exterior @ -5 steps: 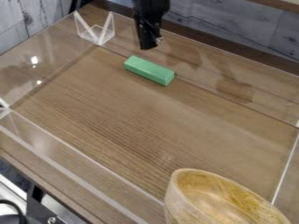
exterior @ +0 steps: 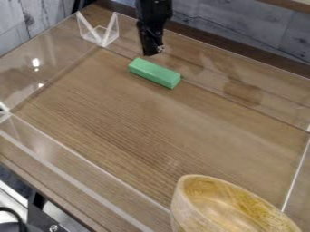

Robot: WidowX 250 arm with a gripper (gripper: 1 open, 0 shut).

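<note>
My black gripper [exterior: 150, 43] hangs at the top centre of the view, over the back of the wooden table. Whether its fingers are open or shut is too small and dark to tell. A green rectangular block [exterior: 155, 73] lies on the table a little below and in front of it, apart from it.
A clear plastic V-shaped piece [exterior: 100, 31] stands at the back left. A large yellow bowl-like container [exterior: 227, 207] sits at the front right. The middle of the table [exterior: 145, 136] is bare. Dark cables lie past the lower left edge.
The gripper has shifted very slightly at the back of the table. The green block and the other objects have not moved.
</note>
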